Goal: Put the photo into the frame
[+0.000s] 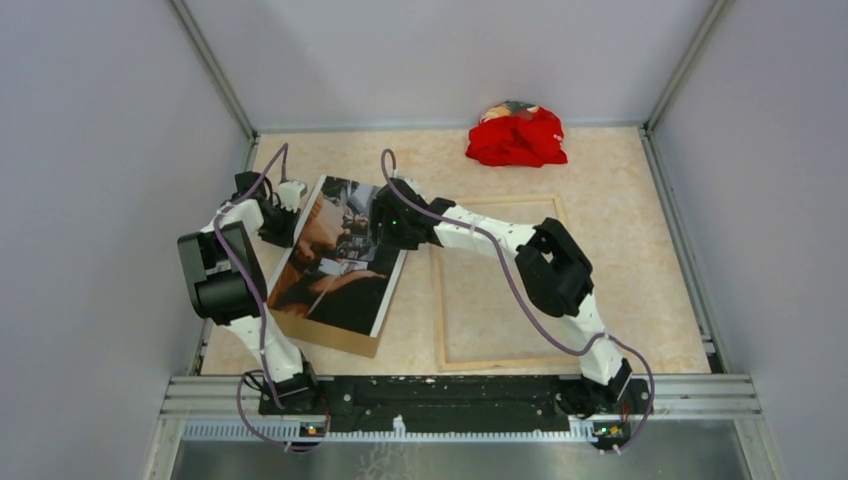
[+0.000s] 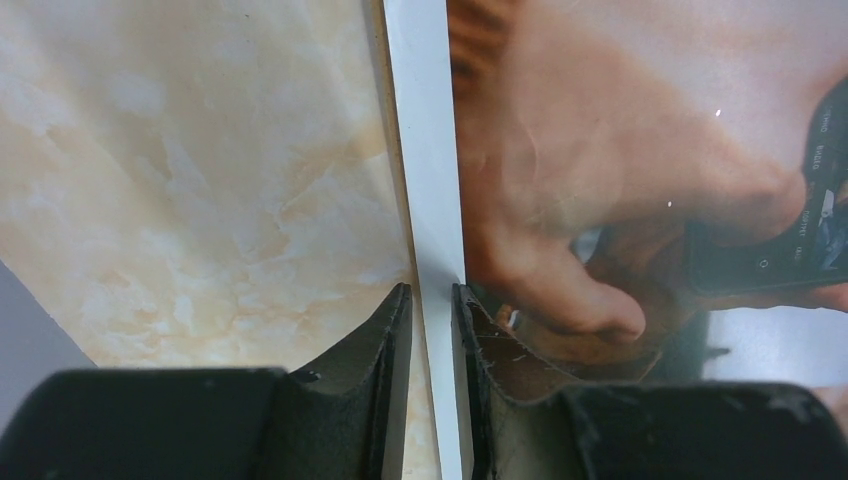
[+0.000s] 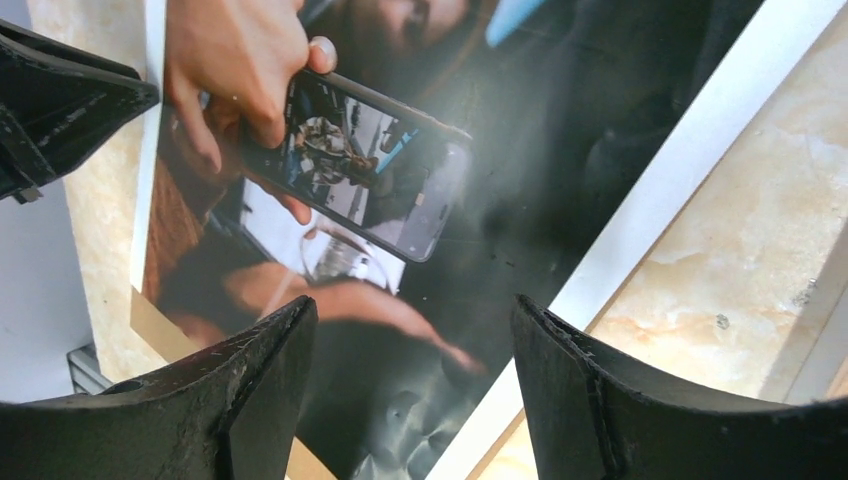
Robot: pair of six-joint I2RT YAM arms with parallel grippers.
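Note:
A large photo with white side borders lies slanted on a brown backing board at the table's left. The empty wooden frame lies flat to its right, partly hidden by my right arm. At the photo's left edge is my left gripper, its fingers part open on either side of the white border. My right gripper stands open over the photo's right side, nothing between its fingers; the right white border runs beneath its right finger.
A crumpled red cloth lies at the back of the table. The tabletop right of the frame is bare. In the right wrist view the left gripper's dark tip shows beyond the photo.

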